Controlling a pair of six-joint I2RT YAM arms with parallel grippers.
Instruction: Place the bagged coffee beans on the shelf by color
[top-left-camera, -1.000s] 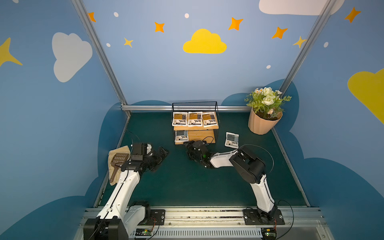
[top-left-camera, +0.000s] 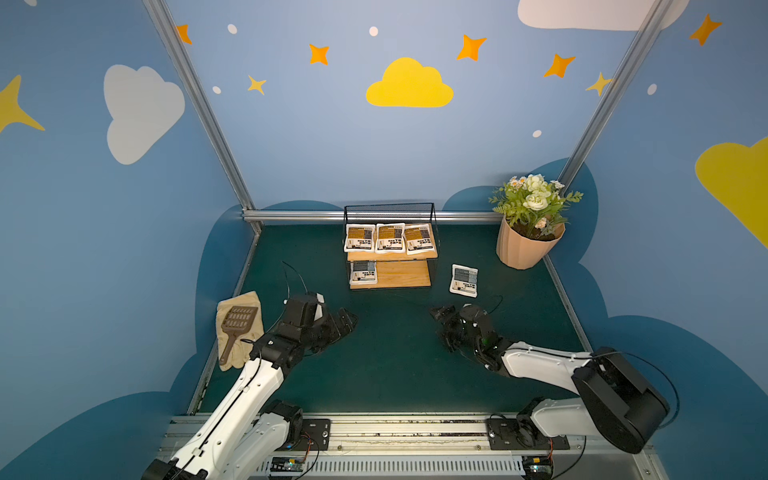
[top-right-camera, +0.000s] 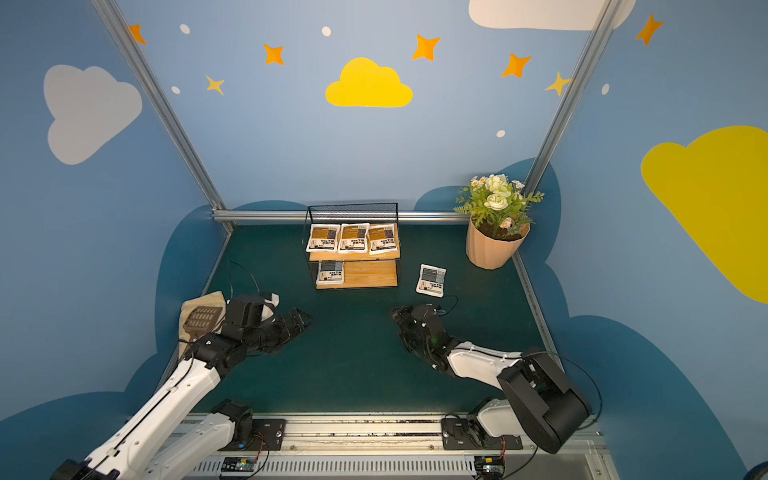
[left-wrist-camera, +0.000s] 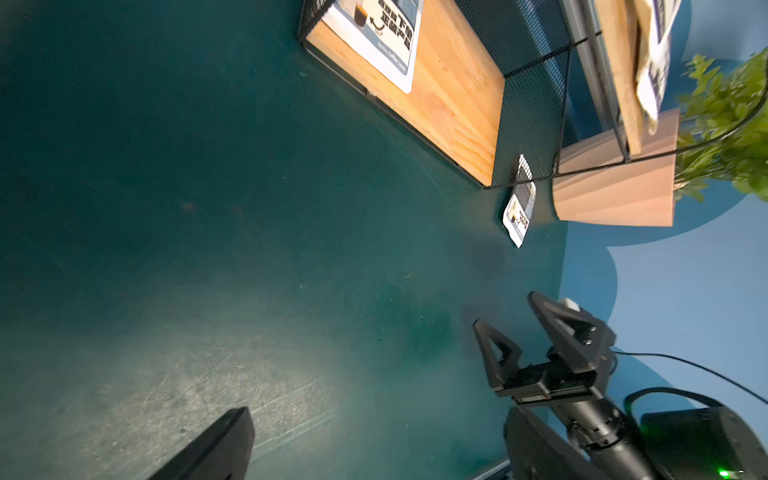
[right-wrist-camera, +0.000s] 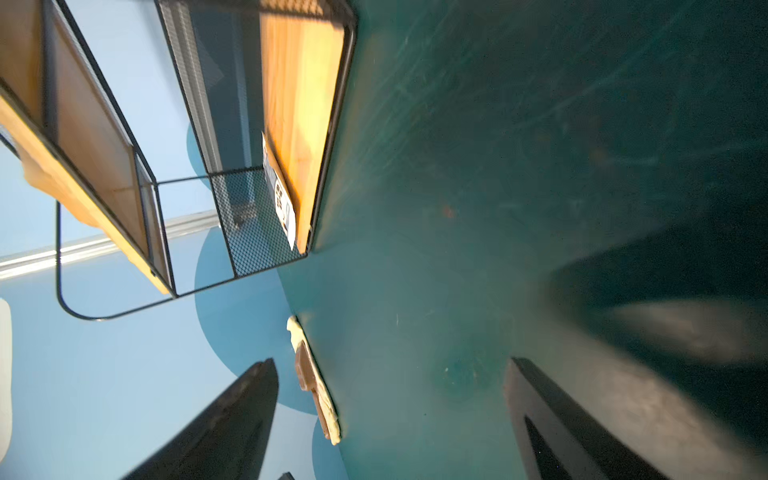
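Three yellow-labelled coffee bags (top-left-camera: 390, 238) stand side by side on the upper tier of the wood-and-mesh shelf (top-left-camera: 404, 274). On the lower tier, one grey-labelled bag (top-left-camera: 363, 273) sits at the left end, with bare wood to its right. A second grey-labelled bag (top-left-camera: 464, 281) lies on the table right of the shelf. My right gripper (top-left-camera: 438, 313) is open and empty, in front and slightly left of that loose bag. To the left, my left gripper (top-left-camera: 352, 320) hangs open in front of the shelf, nothing between its fingers. Green table shows between the fingers in both wrist views.
A flower pot (top-left-camera: 524, 242) stands at the back right, beyond the loose bag. At the left edge a brown slotted scoop (top-left-camera: 237, 321) rests on a beige cloth (top-left-camera: 226, 353). The green table between and in front of the two grippers is clear.
My right gripper has moved from the shelf's front to the right and toward the front. The left gripper has shifted slightly to the right and toward the front. All bags stay where they were.
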